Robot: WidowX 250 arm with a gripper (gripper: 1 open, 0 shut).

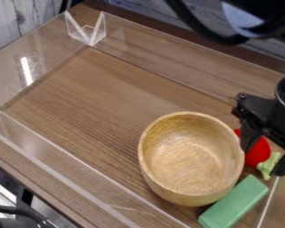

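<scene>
A large wooden bowl (184, 156) sits at the lower middle of the table. A red object with a green top (255, 147), perhaps a strawberry, lies to its right, partly hidden under the dark gripper (259, 125). The gripper hangs over this red object at the right edge; whether it holds it is unclear. A green block (233, 205) lies beside the bowl at the lower right.
A clear plastic corner piece stands at the back left. The wooden tabletop (79, 98) is clear to the left and behind the bowl, with its edge along the lower left.
</scene>
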